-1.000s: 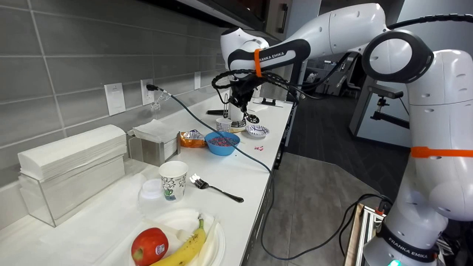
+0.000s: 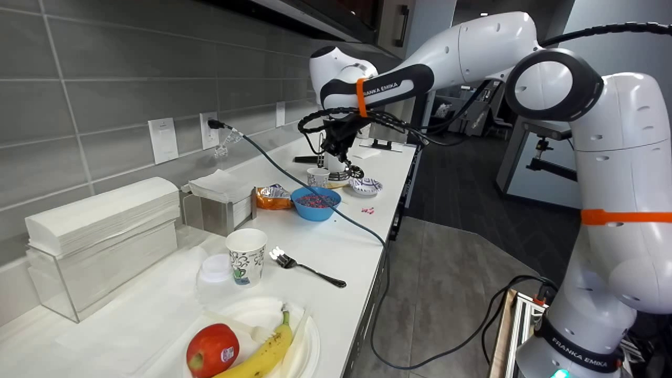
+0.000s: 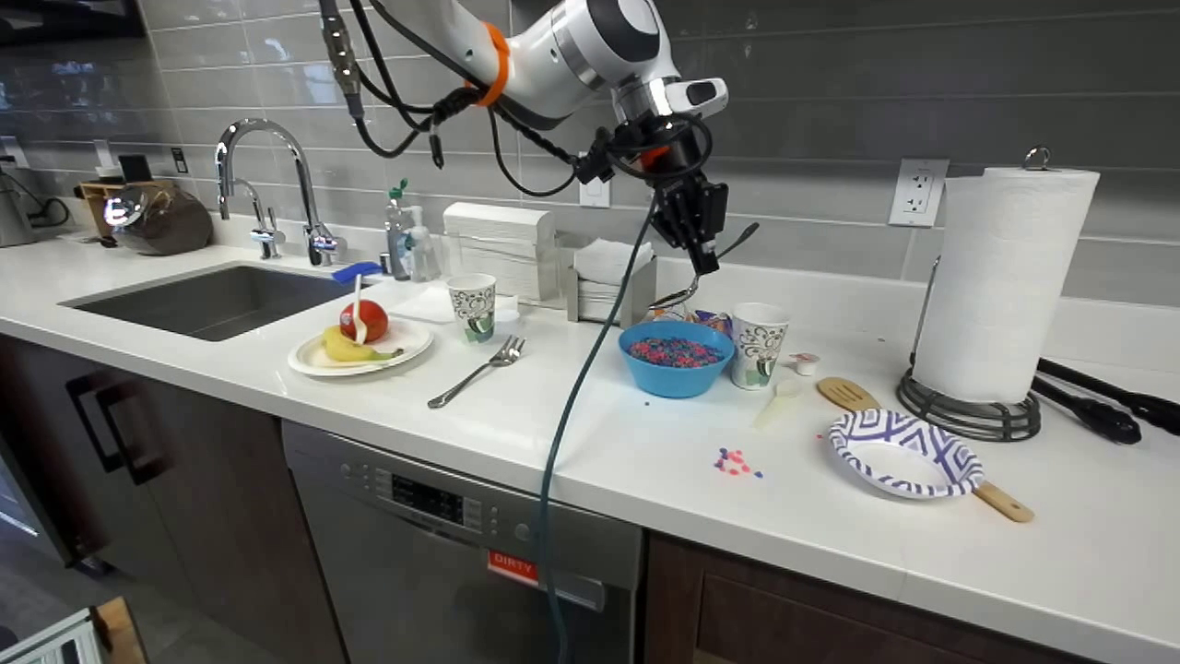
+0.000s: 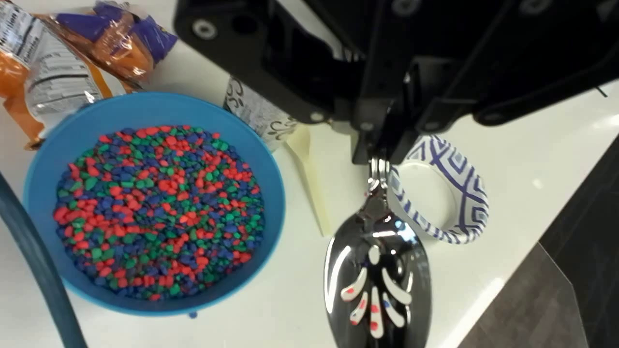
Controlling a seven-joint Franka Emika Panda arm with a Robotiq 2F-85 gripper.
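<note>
My gripper is shut on the handle of a shiny metal slotted spoon point(image 4: 341, 261). In the wrist view the spoon's head points away from the fingers; through its slots show the white counter and coloured bits beneath. A blue bowl point(image 4: 270, 174) full of red, green and blue pebble-like pieces stands to the left of the spoon there. Exterior view 2 has the gripper point(image 3: 704, 261) above the back of that bowl point(image 3: 677, 382), the spoon point(image 3: 737, 242) slanting through its fingers. A purple-patterned paper bowl point(image 4: 476, 203) sits to the spoon's right.
Close to the blue bowl are a paper cup point(image 3: 759, 345), a pale plastic spoon point(image 3: 774, 406) and snack bags point(image 4: 64, 87). Loose pieces point(image 3: 735, 463) lie in front. A cable point(image 3: 581, 382) hangs across the counter. The paper towel roll point(image 3: 1001, 288) stands at the right.
The gripper and spoon have come slightly lower and a little to the left in exterior view 1. The spoon is still held; the counter items have not moved.
</note>
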